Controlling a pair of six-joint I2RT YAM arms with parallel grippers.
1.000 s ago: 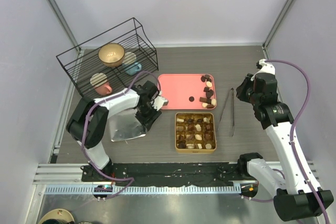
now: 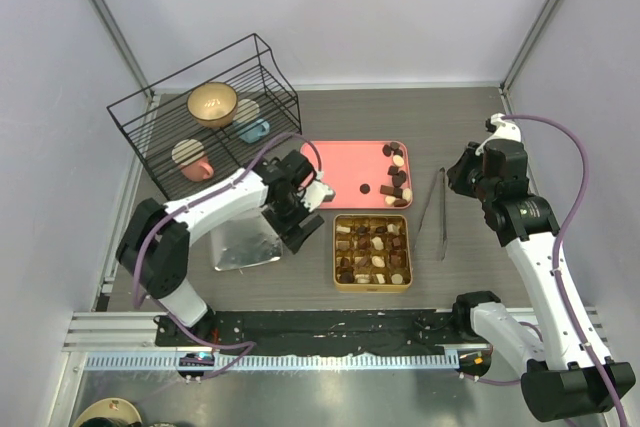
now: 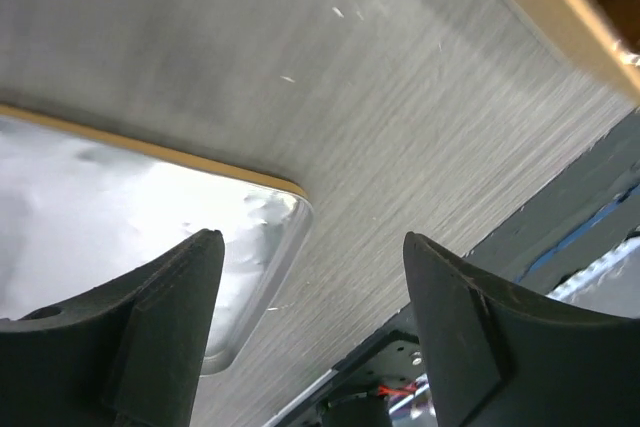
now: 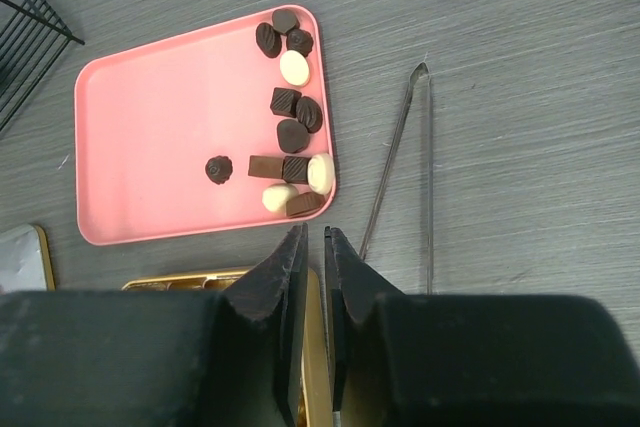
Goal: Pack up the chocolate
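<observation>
A gold box (image 2: 372, 287) with chocolates in its compartments stands at the middle front of the table. Behind it lies a pink tray (image 2: 335, 162), chocolates (image 4: 293, 135) clustered along its right side and one dark piece (image 4: 219, 169) apart. Left of the box is a clear lid with a gold edge (image 3: 150, 148), partly under my left arm. My left gripper hangs open between lid and box, nothing between its fingers. To the right, above the table, my right gripper has its fingertips a narrow gap apart, with nothing between them.
Metal tongs (image 2: 444, 212) lie right of the box and tray. A black wire rack (image 2: 262, 67) with a bowl (image 2: 212, 104) and mugs (image 2: 198, 169) fills the back left. Bare table shows at the back right.
My left gripper has moved right and slightly forward, from over the lid's edge towards the gold box. The right arm has barely moved; lid, tray and box look unchanged.
</observation>
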